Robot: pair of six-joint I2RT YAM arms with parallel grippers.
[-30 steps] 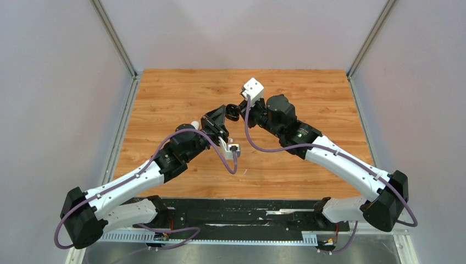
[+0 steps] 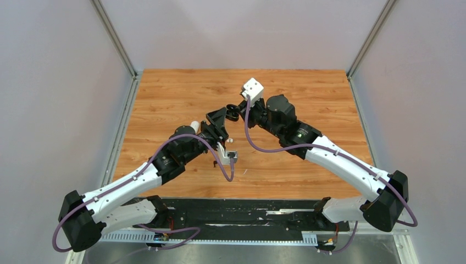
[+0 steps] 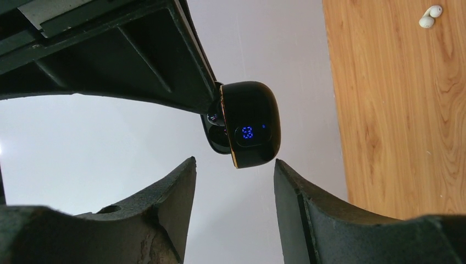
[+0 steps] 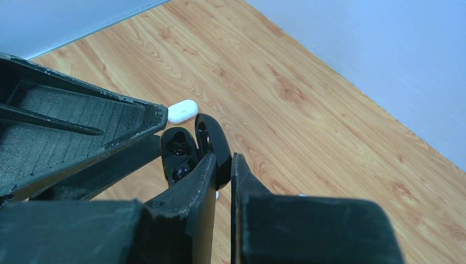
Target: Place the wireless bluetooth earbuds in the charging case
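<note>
The black charging case (image 3: 253, 118) is held up above the table with its lid open and blue digits lit on its outside. My right gripper is shut on one part of it, while the hollowed half (image 4: 177, 144) faces the left side of the right wrist view. Dark glossy shapes sit in its two hollows; I cannot tell whether they are earbuds. My left gripper is open with nothing between its fingertips, just short of the case. One left finger (image 4: 132, 113) reaches close to the hollowed half.
A pair of white earbuds (image 3: 430, 16) lies on the wooden table (image 2: 308, 170). A white rounded case (image 4: 182, 111) rests there too, partly covered by my left finger; it is behind the left arm in the top view. The table's right side is clear.
The left wrist has shifted slightly left and toward the front edge in the top view, uncovering a small white item on the table. My right arm and the case look unmoved.
</note>
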